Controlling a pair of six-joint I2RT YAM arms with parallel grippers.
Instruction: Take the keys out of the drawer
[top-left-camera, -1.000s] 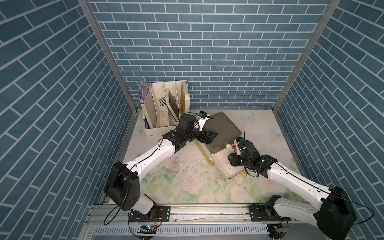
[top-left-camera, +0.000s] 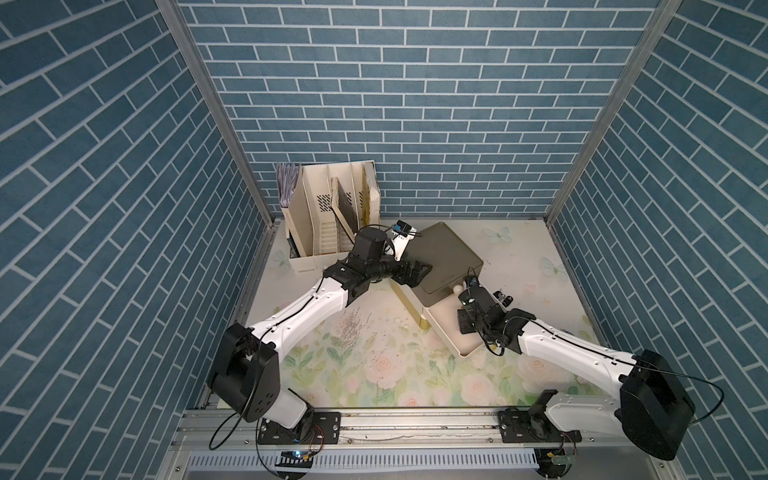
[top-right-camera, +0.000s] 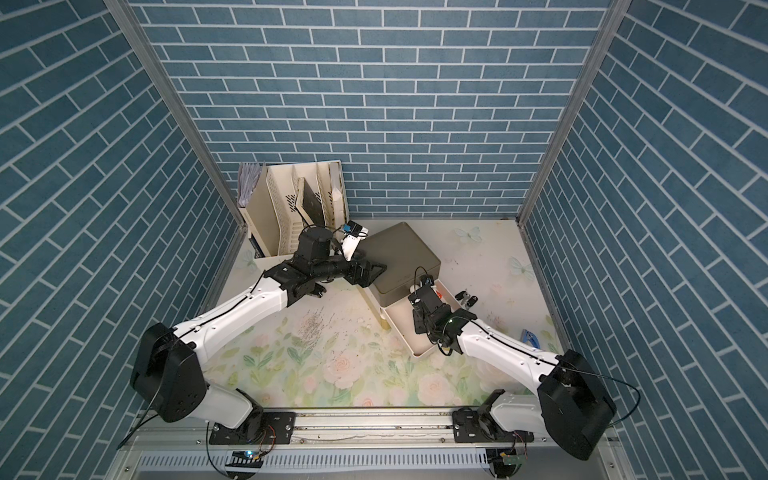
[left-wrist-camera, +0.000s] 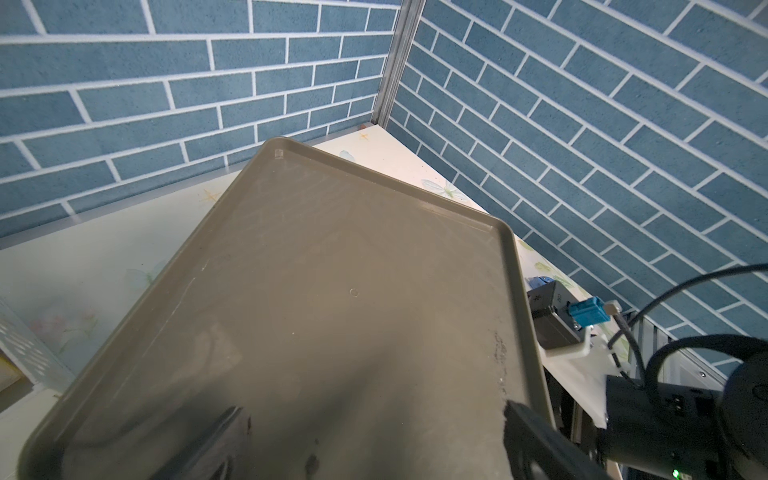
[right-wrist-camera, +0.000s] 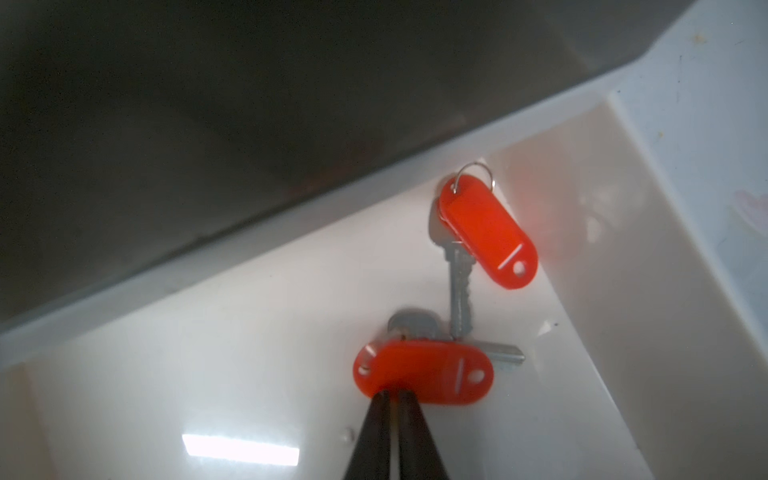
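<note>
Two keys with red tags lie in the white drawer (top-left-camera: 448, 332): the upper red-tag key (right-wrist-camera: 488, 232) in the corner by the grey-lidded top, the lower red-tag key (right-wrist-camera: 424, 372) beneath it. My right gripper is over the drawer, its tips at the lower tag's edge, close together; whether anything is between them I cannot tell. My left gripper is open over the grey top (left-wrist-camera: 352, 264) of the drawer unit, its fingers far apart at the frame's bottom.
A beige file organizer (top-left-camera: 328, 216) stands at the back left. Small dark objects (top-right-camera: 466, 298) lie right of the drawer, and a blue object (top-right-camera: 529, 338) near the right wall. The front left of the table is largely clear.
My right arm has moved slightly left and inward over the drawer, its wrist turning. The left arm has shifted very slightly.
</note>
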